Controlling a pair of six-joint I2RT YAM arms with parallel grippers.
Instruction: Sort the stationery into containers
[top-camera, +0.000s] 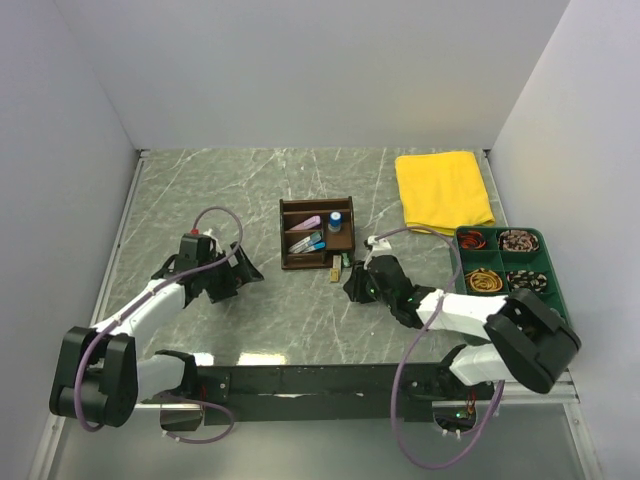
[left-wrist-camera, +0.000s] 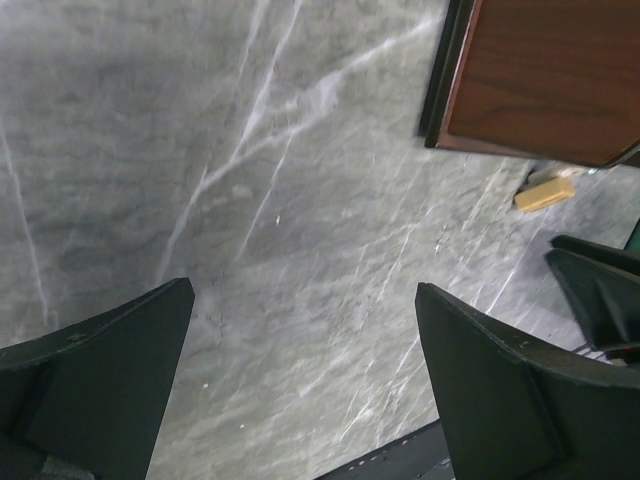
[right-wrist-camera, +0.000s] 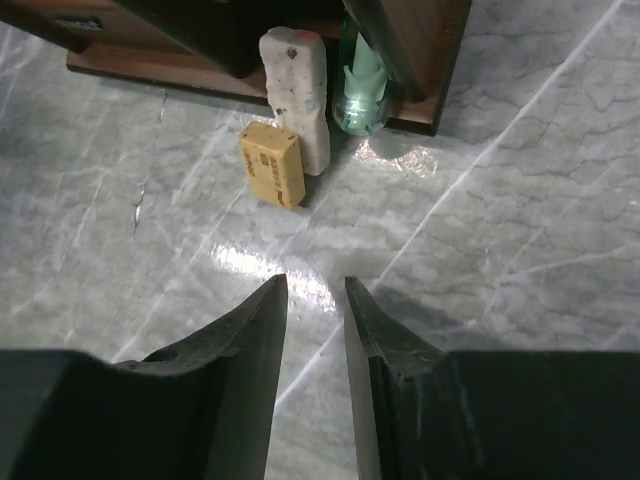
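Note:
A brown wooden organizer (top-camera: 300, 205) holds a pink item, blue items and a blue-capped bottle. At its front lie a tan eraser (right-wrist-camera: 270, 165), a white eraser (right-wrist-camera: 298, 95) and a green transparent item (right-wrist-camera: 360, 95). My right gripper is low over the marble, just front-right of these, fingers part open with nothing between them. My left gripper stands open and empty over the marble left of the organizer, whose corner shows upper right in the left wrist view.
A green compartment tray (top-camera: 548, 270) with coiled bands stands at the right, a yellow cloth (top-camera: 445, 185) behind it. The marble left of the organizer is clear.

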